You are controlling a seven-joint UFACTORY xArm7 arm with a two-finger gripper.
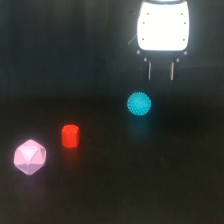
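My gripper (161, 78) is at the upper right, its two thin fingers (172, 71) spread apart with only dark background between them. Below and a little to the left of it is a spiky cyan ball (139, 103), clear of both fingertips. A red block, roughly cylindrical (70, 136), lies left of centre. Farther left and slightly lower sits a pink many-faced solid (30, 157). Nothing visible touches any of the three objects.
The dark surface (150, 180) is bare across the lower middle and right. Open room also lies between the red block and the cyan ball.
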